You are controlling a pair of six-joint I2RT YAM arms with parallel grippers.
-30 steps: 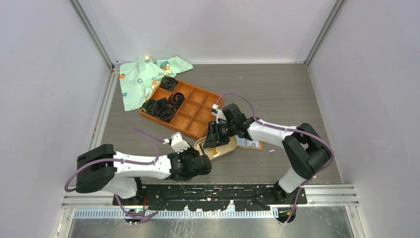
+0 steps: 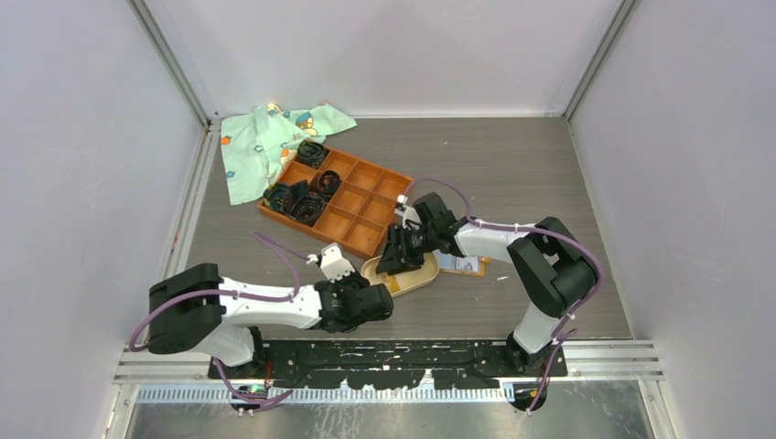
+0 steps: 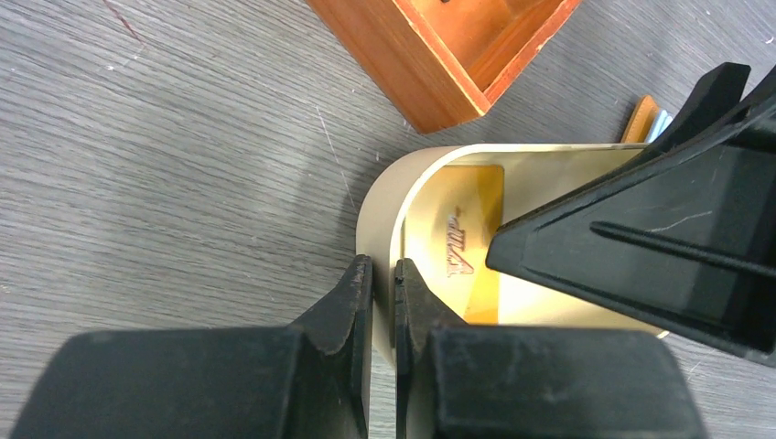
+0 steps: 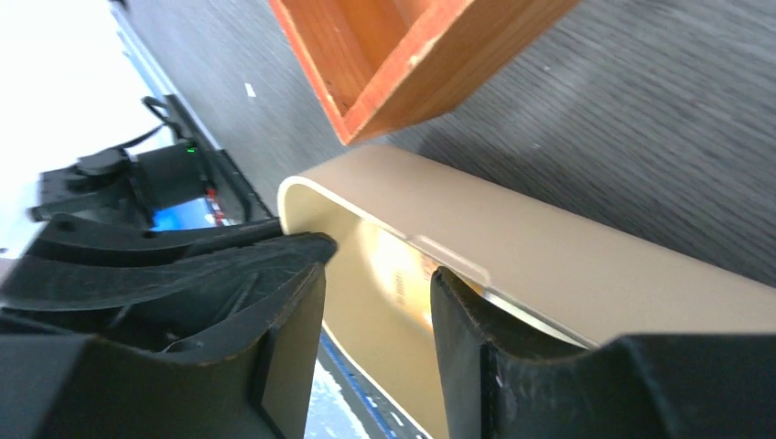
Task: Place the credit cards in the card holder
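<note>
A beige, round-ended tray (image 3: pixel 558 160), apparently the card holder, sits on the table just in front of the orange organizer. My left gripper is shut on its end wall, one finger inside and one outside. A yellow card (image 3: pixel 458 238) with printed lettering lies flat in that end of the tray. Over the tray, my right gripper stands part open, its fingertips apart above the interior with nothing seen held between them. Beside the tray's right end, blue-white and orange cards (image 2: pixel 465 264) rest on the table, partly hidden by the right arm.
The orange compartment organizer (image 2: pixel 366 176) stands close behind the tray, its corner almost touching, with black coiled cables (image 2: pixel 307 208) in its left compartments. A green patterned cloth (image 2: pixel 247 160) lies at the back left. Bare table shows at the back right.
The left gripper and the tray have shifted slightly to the right.
</note>
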